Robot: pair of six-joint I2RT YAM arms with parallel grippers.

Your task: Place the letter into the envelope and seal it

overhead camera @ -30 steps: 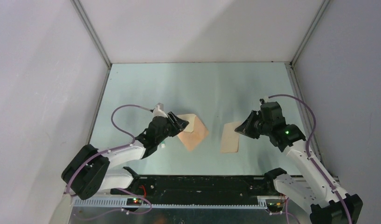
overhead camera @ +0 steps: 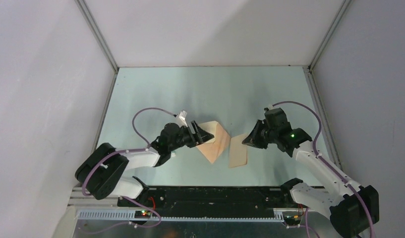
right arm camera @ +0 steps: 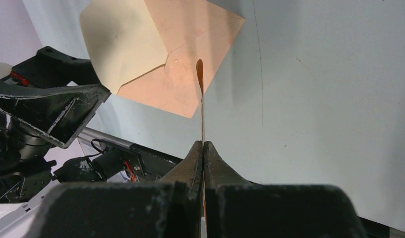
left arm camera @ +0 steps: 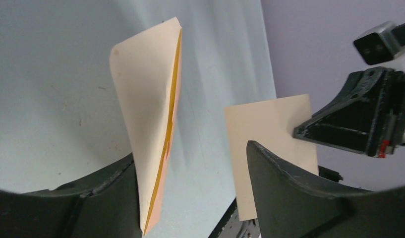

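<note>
The peach envelope [overhead camera: 218, 145], with its cream flap [right arm camera: 123, 44], is at the left of the table's middle. In the left wrist view I see the envelope [left arm camera: 149, 89] nearly edge-on, standing between the parted fingers and closer to the left one. My left gripper is open. To the right of the envelope hangs the plain tan letter [overhead camera: 237, 152], apart from it. My right gripper is shut on the letter, whose thin edge [right arm camera: 202, 106] runs between its tips. What holds the envelope up cannot be told.
The pale table [overhead camera: 210, 91] is bare behind both arms. Along its front edge runs a dark rail [overhead camera: 215, 198]. White walls stand at both sides and at the back.
The left gripper and the envelope have moved right, and the left fingers now stand farther apart. The right gripper has brought the letter left, narrowing the gap between letter and envelope.
</note>
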